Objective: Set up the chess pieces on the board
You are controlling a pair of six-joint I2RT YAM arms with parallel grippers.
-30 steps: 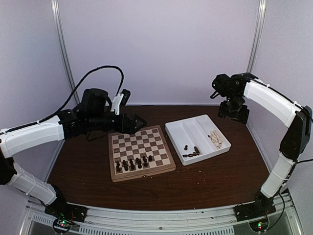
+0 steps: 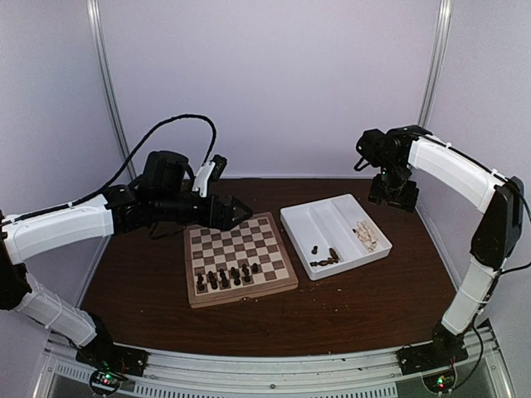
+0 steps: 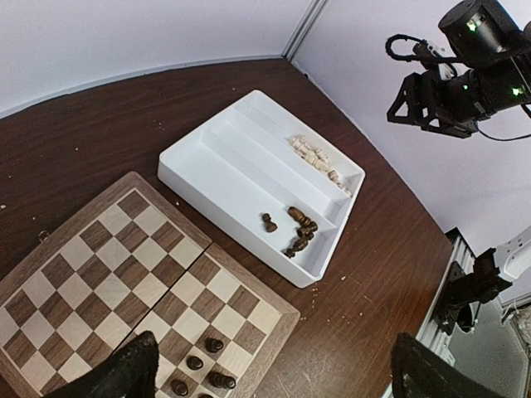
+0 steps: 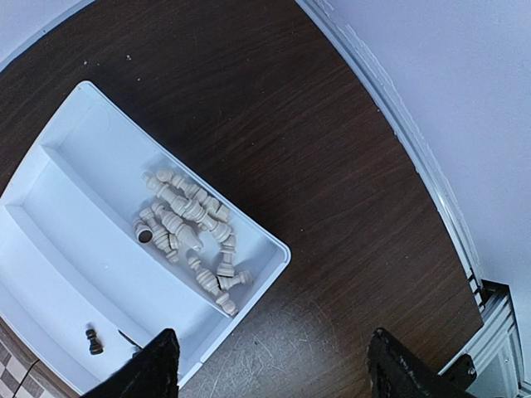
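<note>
The wooden chessboard lies flat, with several dark pieces standing along its front edge. Above its far part hovers my left gripper; in the left wrist view its fingers are wide apart with nothing between them. Right of the board, a white tray holds loose dark pieces in its near-left compartment. White pieces lie heaped in the compartment on the tray's right side. High beyond the tray's right side is my right gripper, its fingers apart and empty.
Low dividers split the tray into compartments. Bare dark table lies in front of the tray and board. Pale walls close off the back and sides. A small ring-like clasp sticks out at the board's edge.
Over the last second my left arm has shifted slightly to the right, and the right arm slightly to the left. The board, tray and pieces stay where they were.
</note>
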